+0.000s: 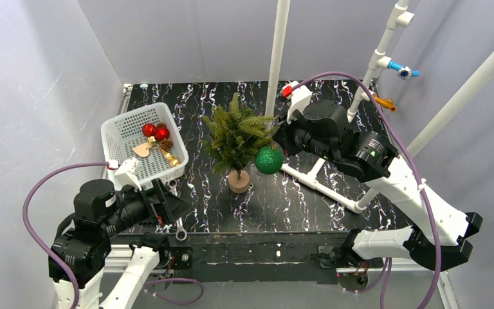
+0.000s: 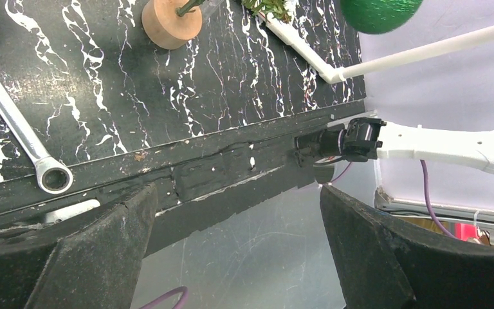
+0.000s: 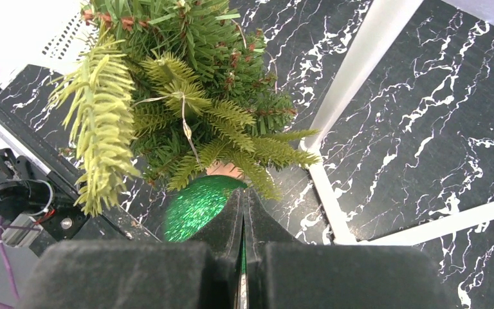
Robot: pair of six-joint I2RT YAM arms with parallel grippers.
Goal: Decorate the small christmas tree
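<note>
The small green tree [image 1: 237, 135] stands upright on a round wooden base [image 1: 238, 182] mid-table. Close by its right side is the tips of my right gripper [image 1: 279, 136], which is shut. A glittery green ball [image 1: 269, 160] is off the table just below and left of those fingertips, touching or nearly touching the lower branches. In the right wrist view, the fingers cover part of the ball [image 3: 202, 206]; no loop or string shows clearly between them. My left gripper is open and empty over the table's front edge.
A white basket [image 1: 111, 138] at left holds red balls [image 1: 161, 133], a wooden heart [image 1: 143, 149], pine cones and gold pieces. A wrench [image 2: 13, 116] lies near the front left. White pipes [image 1: 315, 185] stand and lie right of the tree.
</note>
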